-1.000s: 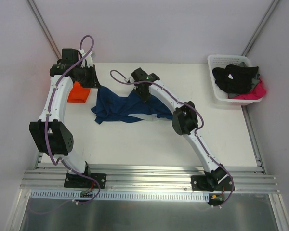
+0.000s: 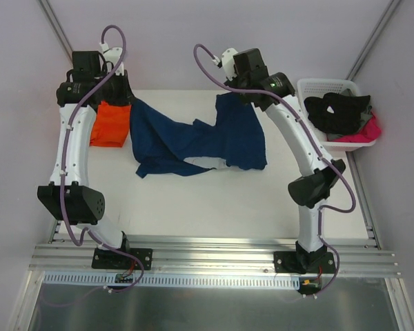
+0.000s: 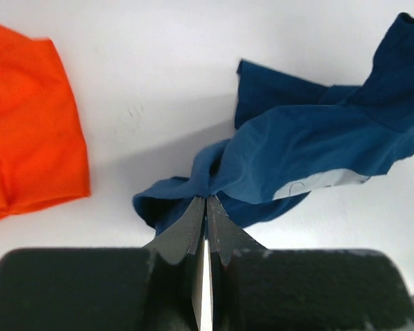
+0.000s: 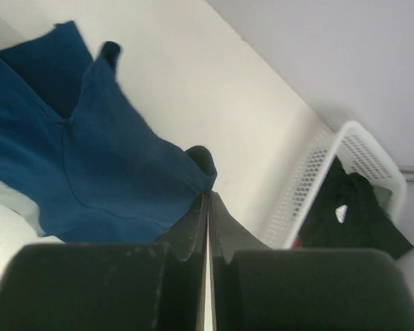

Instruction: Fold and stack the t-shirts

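Observation:
A dark blue t-shirt (image 2: 193,141) is spread unevenly across the table, two of its parts raised by my arms. In the left wrist view, my left gripper is shut on a bunched edge of the blue fabric (image 3: 283,148). My right gripper is shut on another edge of the blue cloth (image 4: 117,158), which slopes down from the fingertips. In the top view the cloth stretches between both grippers, its middle lying on the table. A pale patch (image 2: 205,163) shows at its near side. A folded orange-red shirt (image 2: 110,126) lies at the left.
A white basket (image 2: 310,134) at the back right holds black cloth (image 2: 338,112) and a pinkish-red cloth (image 2: 368,130). The white table (image 2: 214,207) is bare in front of the blue shirt.
My right gripper has risen and moved right, drawing up a part of the blue shirt. The left gripper has moved slightly left and back, with its cloth stretched along.

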